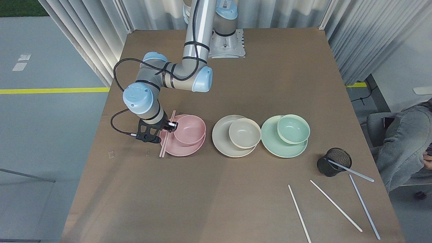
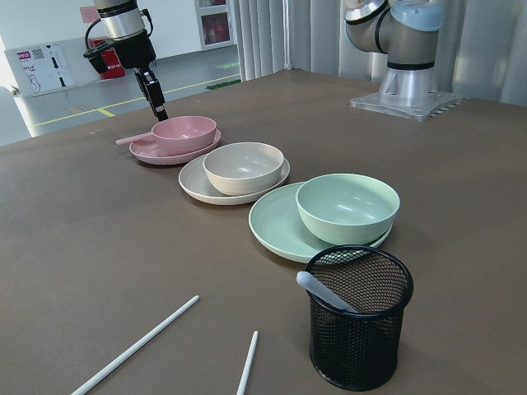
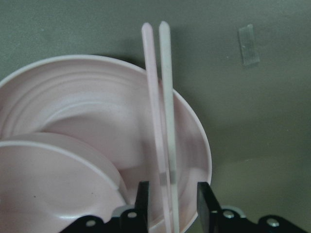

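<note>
The gripper hangs low over the pink plate [image 3: 87, 97], its fingers apart on either side of a pair of pink chopsticks [image 3: 157, 131], which lie across the plate's edge beside the pink bowl [image 1: 190, 129]. In the wrist view one chopstick looks paler. In the left camera view the gripper [image 2: 159, 111] is just above the pink set. Nothing shows held.
A cream bowl [image 1: 244, 133] and a green bowl [image 1: 292, 129] sit on matching plates to the right. A black mesh cup [image 2: 354, 346] with a stick resting in it and several loose chopsticks [image 1: 336, 205] occupy the front right.
</note>
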